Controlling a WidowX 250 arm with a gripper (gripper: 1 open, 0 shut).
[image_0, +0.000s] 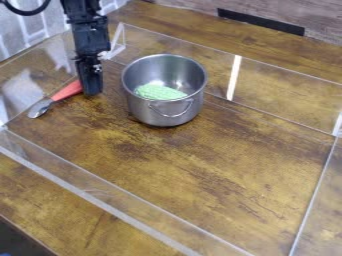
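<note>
My gripper (88, 82) reaches down from the top left, its dark fingertips low at the red handle's upper end. A red-handled utensil (64, 92) with a metal head lies on the wooden table, pointing down-left. Whether the fingers touch the handle or hold anything is too small to tell. A steel pot (166, 110) stands to the right of the gripper, with a pale green object (158, 92) inside.
The wooden table (214, 180) is clear to the right and front of the pot. Clear panel edges border the workspace.
</note>
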